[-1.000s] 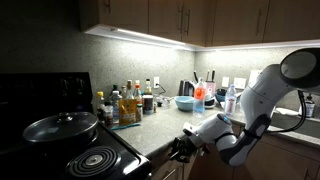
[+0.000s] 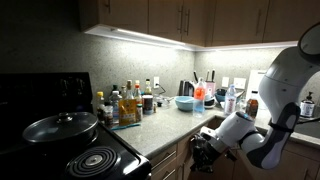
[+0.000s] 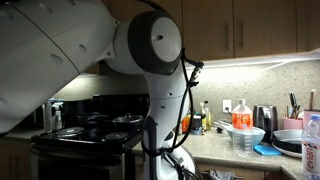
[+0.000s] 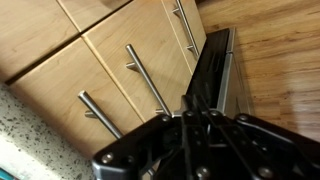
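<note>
In exterior view 1 the white arm (image 2: 280,95) reaches down to the front of the lower cabinets, where my dark gripper (image 2: 203,156) sits below the counter edge. The wrist view shows the gripper as black parts along the bottom, and their dark shapes run together. Whether anything lies between the fingers does not show. Wooden drawer and door fronts with three long metal handles (image 4: 100,113) face it from the left. Beyond the gripper stands the black oven front (image 4: 208,68). Exterior view 2 cuts off the gripper.
A pan (image 2: 60,128) rests on the stove, beside the burner (image 2: 92,162). Several bottles stand behind the counter (image 2: 165,128); a large orange-tinted bottle (image 2: 199,98) is near the corner by a blue bowl (image 2: 185,103). Wooden floor (image 4: 280,75) is clear.
My gripper has moved right along the cabinet fronts, away from the stove, and a little lower. The arm has folded back to the right with it. The counter items have not moved.
</note>
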